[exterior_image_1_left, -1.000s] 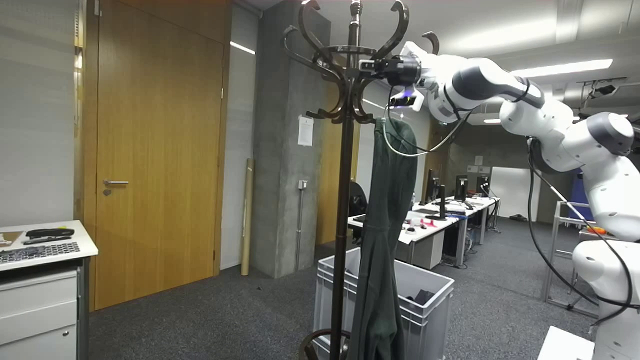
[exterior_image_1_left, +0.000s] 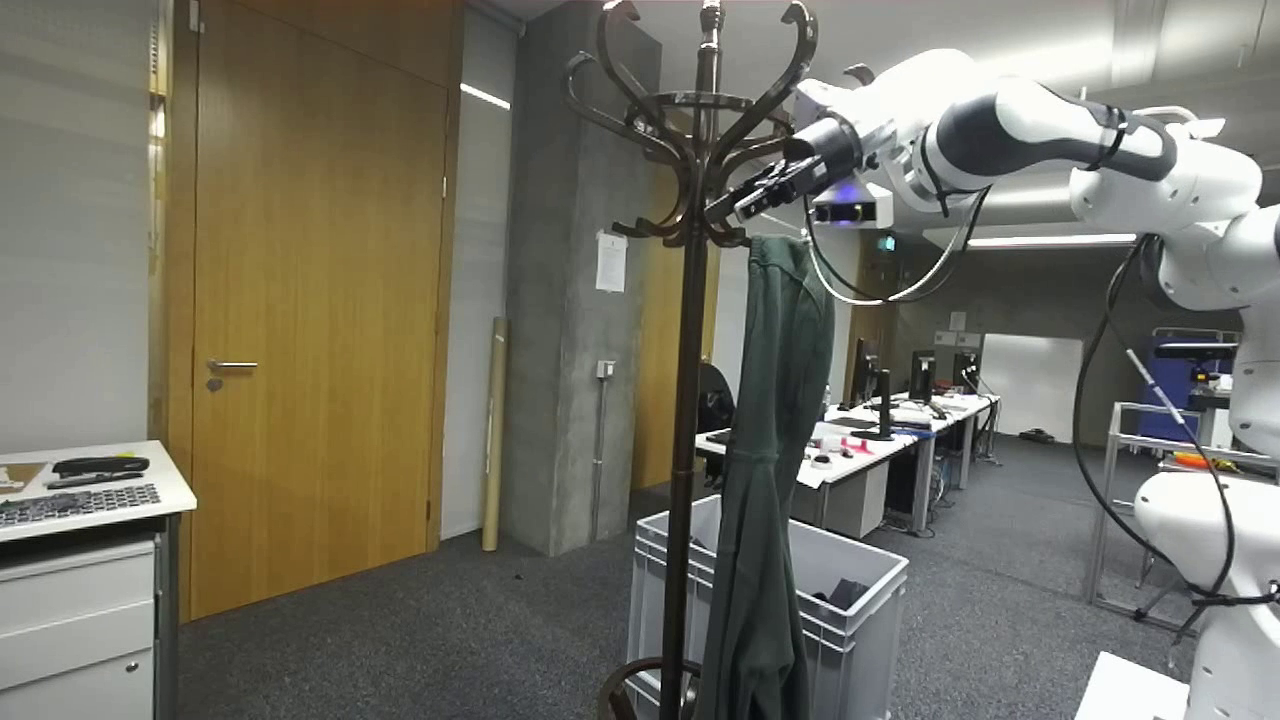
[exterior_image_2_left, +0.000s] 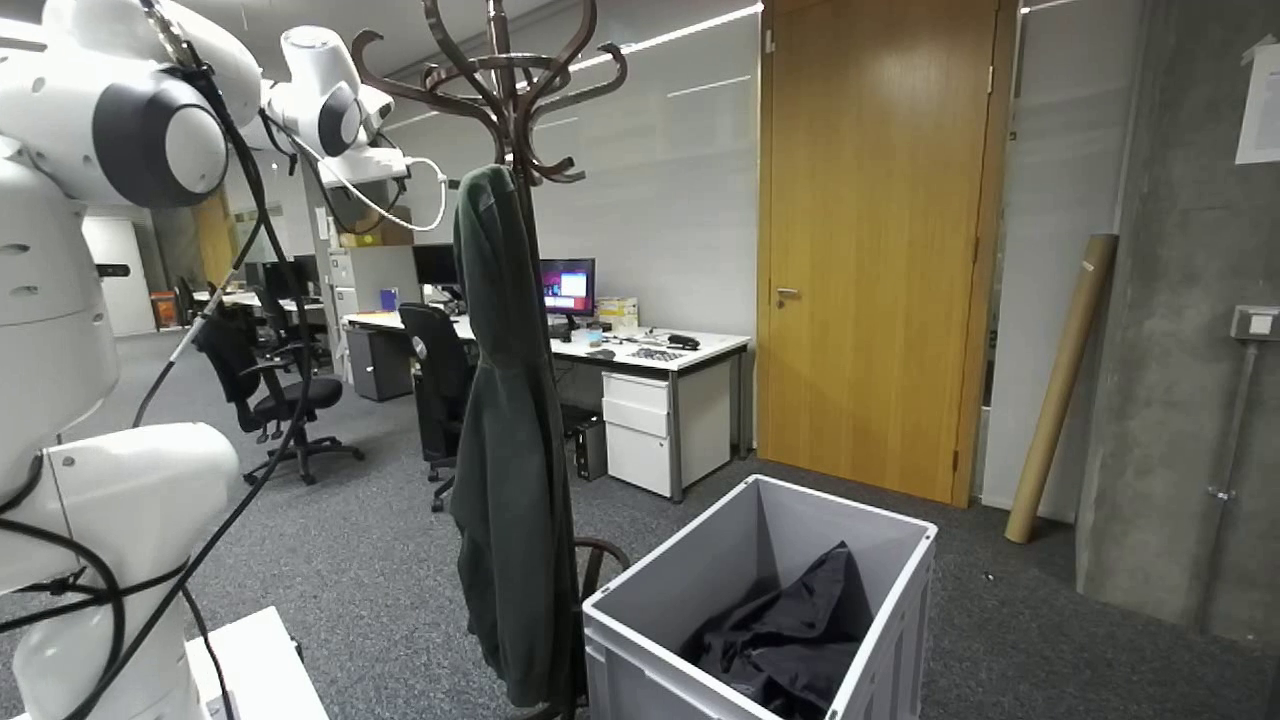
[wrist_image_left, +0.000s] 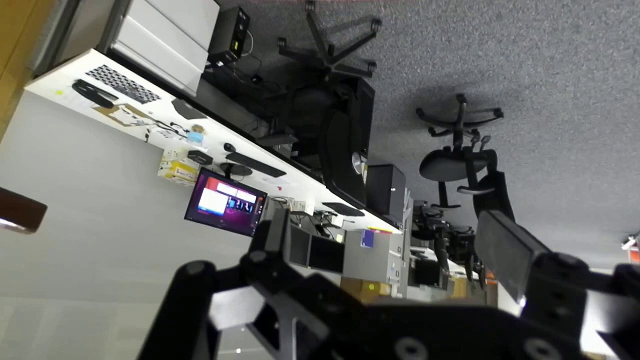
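Observation:
A dark green garment (exterior_image_1_left: 768, 456) hangs from a low hook of the brown coat stand (exterior_image_1_left: 687, 396), reaching down almost to the floor. In exterior view 1 my gripper (exterior_image_1_left: 727, 214) slants down and left near the stand's lower hooks, just above the garment's top. The wrist view shows my gripper open, its two fingers wide apart and no cloth between them. One brown hook end (wrist_image_left: 21, 210) of the stand enters that view at the left edge. In exterior view 2 the garment (exterior_image_2_left: 498, 432) is in full view, while the fingertips cannot be made out.
A grey crate (exterior_image_2_left: 762, 492) with dark cloth (exterior_image_2_left: 792, 636) inside stands on the floor beside the stand. The stand's upper curved arms (exterior_image_1_left: 792, 60) rise close to my wrist. Desks and chairs are farther back; carpet is clear before the wooden door (exterior_image_1_left: 318, 312).
My gripper has dropped from the height of the stand's ring and changed from level to slanting down. The arm's elbow and shoulder have shifted too. Garment and stand look unmoved.

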